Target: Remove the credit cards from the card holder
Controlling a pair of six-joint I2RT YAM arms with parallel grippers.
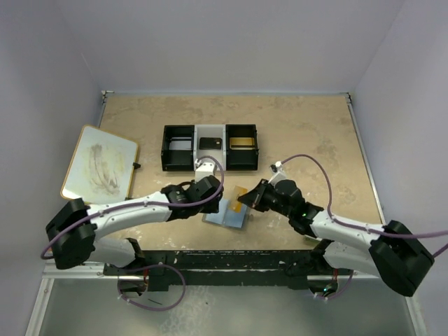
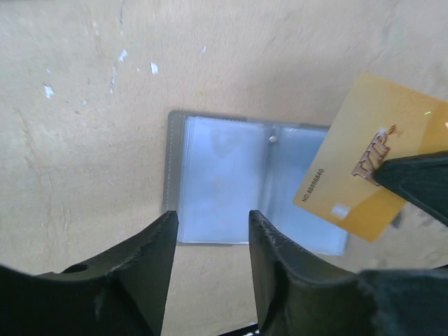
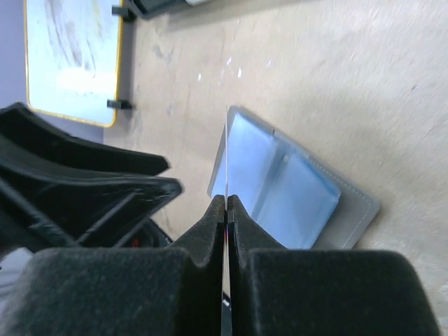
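The gold card [image 2: 364,154] is gripped in my right gripper [image 1: 246,198] and hangs above the right side of the open card holder [image 2: 224,175]. In the right wrist view the card [image 3: 227,161] shows edge-on as a thin line rising from the shut fingers. Pale blue pages of the holder [image 1: 234,217] lie flat on the table, with no other card visible on them. My left gripper stands open over the holder's lower left part, nothing between its fingers. In the right wrist view, the left gripper's black fingers [image 3: 150,185] are spread apart.
Behind the holder sits a three-part tray: a left black bin [image 1: 177,159], a white middle [image 1: 210,157] holding a dark wallet-like item, and a right black bin [image 1: 241,160] with a gold item. A whiteboard [image 1: 100,162] lies at left. The table's right side is mostly clear.
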